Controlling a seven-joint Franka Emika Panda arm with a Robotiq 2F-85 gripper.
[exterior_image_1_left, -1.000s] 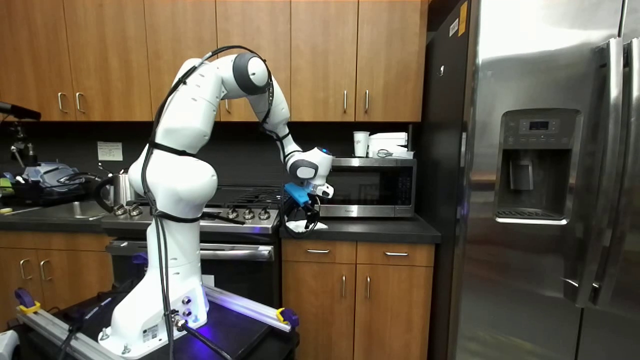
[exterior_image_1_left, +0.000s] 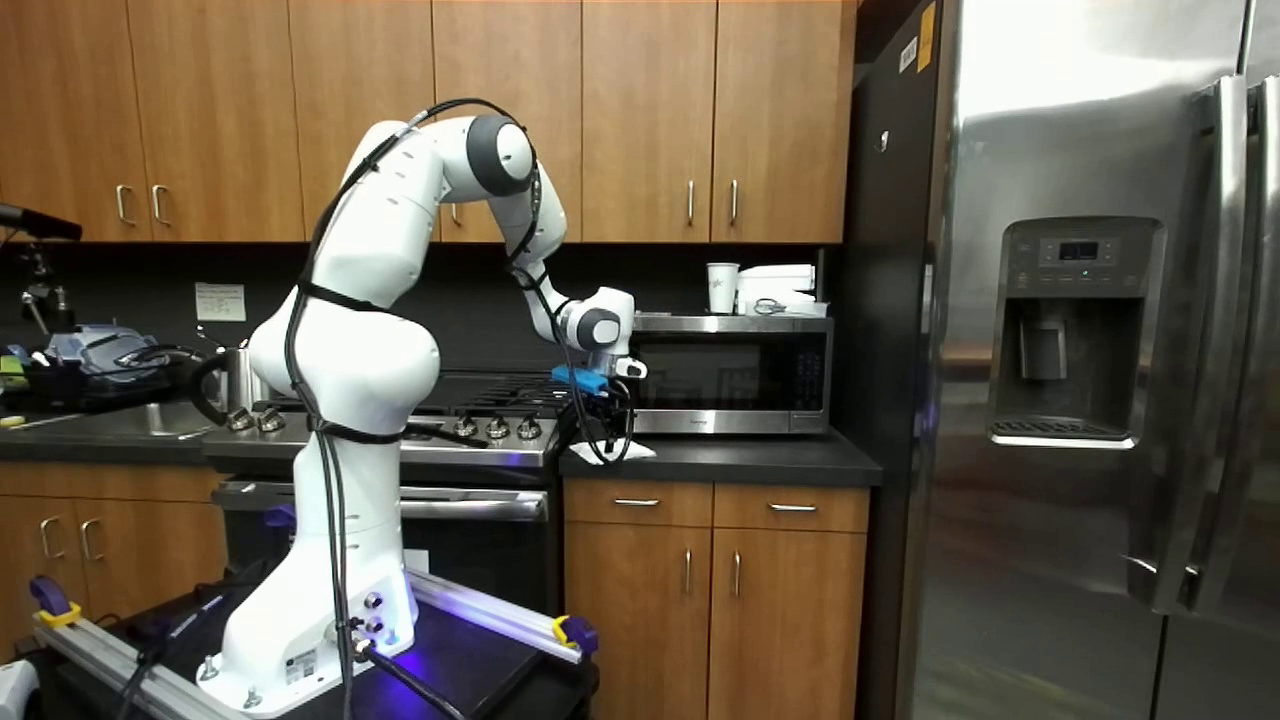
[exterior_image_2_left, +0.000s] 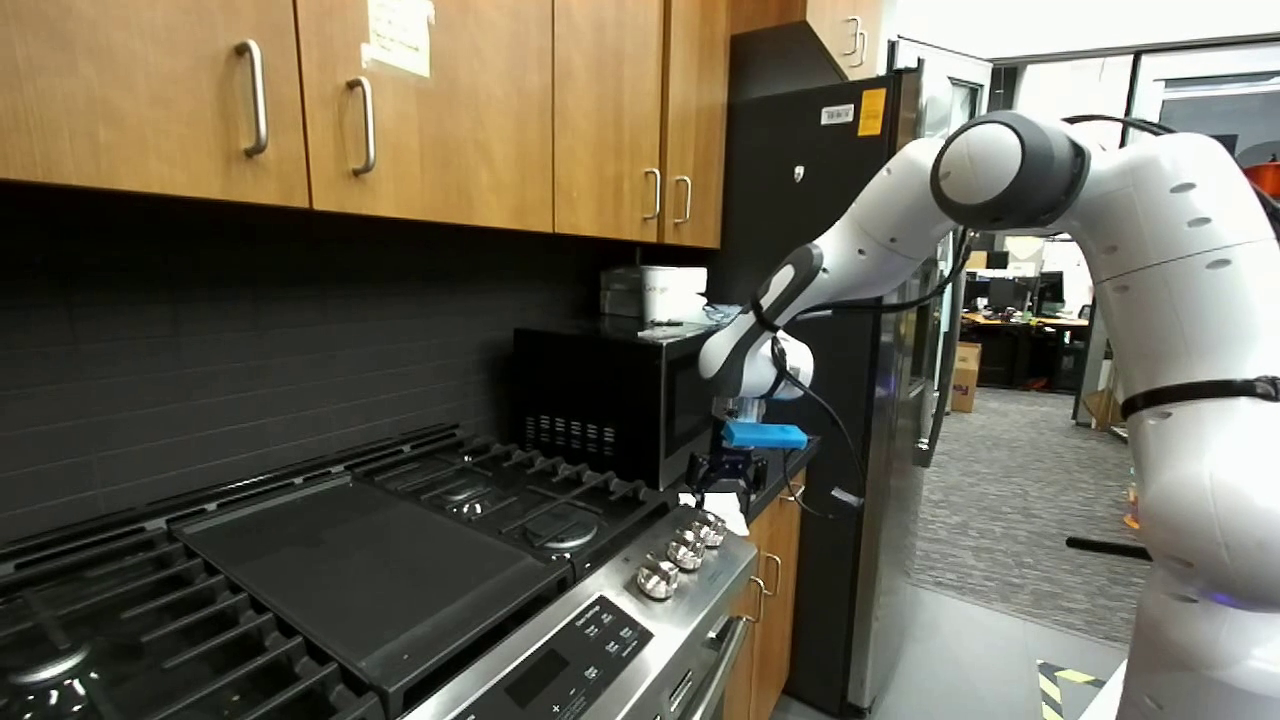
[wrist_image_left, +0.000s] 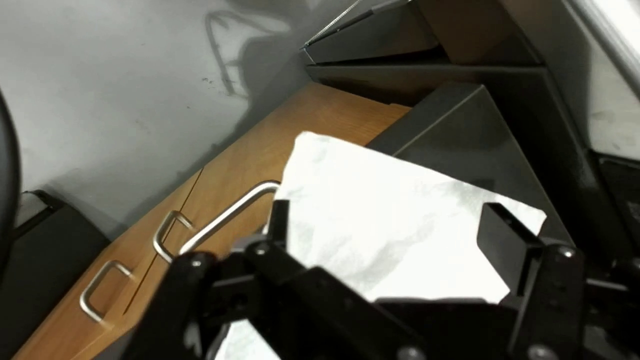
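A white cloth or paper towel (wrist_image_left: 384, 222) lies spread nearly flat on the dark counter (wrist_image_left: 474, 141), one corner reaching over the drawer front in the wrist view. My gripper is open above it, fingers wide apart, the cloth showing between them with nothing held. Exterior view 2 has the gripper (exterior_image_2_left: 726, 472) pointing down close over the cloth (exterior_image_2_left: 723, 512), beside the stove. From exterior view 1 the cloth (exterior_image_1_left: 636, 451) is partly covered by the gripper and its cables; whether the fingers touch it cannot be told.
Behind the gripper stands a microwave (exterior_image_1_left: 732, 372) topped with a cup (exterior_image_1_left: 721, 288) and white containers. The stove knobs (exterior_image_2_left: 685, 550) lie close by on the left. To the right, the counter is bare as far as the fridge (exterior_image_1_left: 1080, 540).
My wrist has swung left and straightened from a tilt, so the gripper now points more directly down over the cloth. The cloth appears to lie where it was.
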